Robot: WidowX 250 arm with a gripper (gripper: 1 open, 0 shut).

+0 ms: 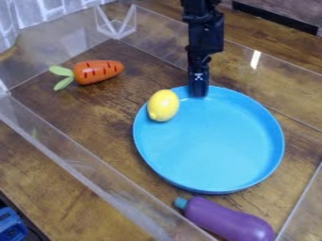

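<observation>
My black gripper (199, 79) hangs at the top centre, its fingers just behind the back rim of a blue plate (214, 141), open as far as its small, dark shape shows. A yellow lemon-like object (163, 105) rests on the plate's left side, in front and left of the gripper. An orange toy carrot (97, 72) with green leaves lies on the wood at the upper left. A purple eggplant-like toy (227, 219) lies at the front right, below the plate.
The wooden surface (75, 141) is clear left of the plate and to the upper right. Pale, translucent edges run along the left side. A blue object (10, 228) shows at the lower left corner.
</observation>
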